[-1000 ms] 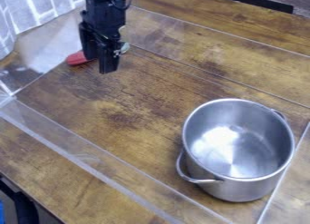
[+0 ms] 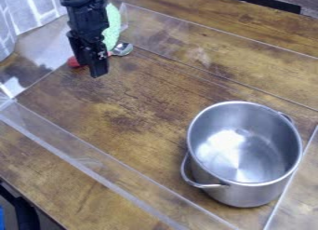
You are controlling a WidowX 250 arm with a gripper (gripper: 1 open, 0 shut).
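The black gripper (image 2: 87,60) hangs at the upper left over a small cluster of objects at the back of the table. Behind it a pale green item (image 2: 112,21) is partly hidden, with a red item (image 2: 73,62) and a small silver metal object (image 2: 122,48) beside it. Whether the fingers are open or shut on anything is hard to tell. A large steel pot (image 2: 243,150) stands at the lower right.
Clear plastic panels border the wooden table (image 2: 130,113), along the left and front. The middle of the surface between gripper and pot is free, as is the back right.
The gripper has moved left and slightly down toward the red item, uncovering more of the green item behind it. The pot has stayed put.
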